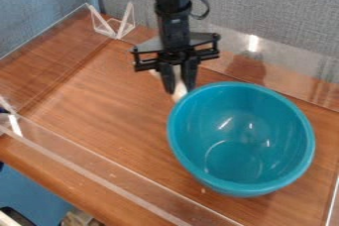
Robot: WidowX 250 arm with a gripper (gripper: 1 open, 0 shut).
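A teal bowl (pixel 241 146) fills the lower right of the wooden table. The black gripper (pixel 179 79) hangs just behind the bowl's rear-left rim, shut on a small pale object (pixel 177 89). That object is partly hidden by the fingers and the bowl, so I cannot tell what it is.
A clear plastic bracket (pixel 113 24) stands at the back left. A grey wall runs behind the table. The left and front left of the table are clear. A blue area lies beyond the table's front left edge.
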